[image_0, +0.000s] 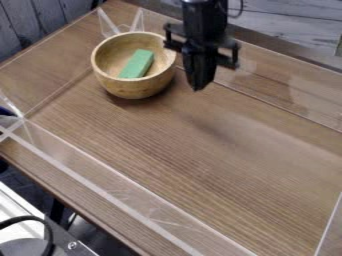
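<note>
A wooden bowl (112, 83) sits at the upper left of the table, with a green block (136, 63) lying inside it. Just right of the bowl hangs the dark gripper (199, 78), blurred, with its tip above the bare table and nothing seen held in it. It looks shut, and is apart from the green block.
The wooden table (201, 180) is clear across the middle, right and front. A grey wall (294, 25) runs along the back. Black cables (40, 230) lie at the lower left edge.
</note>
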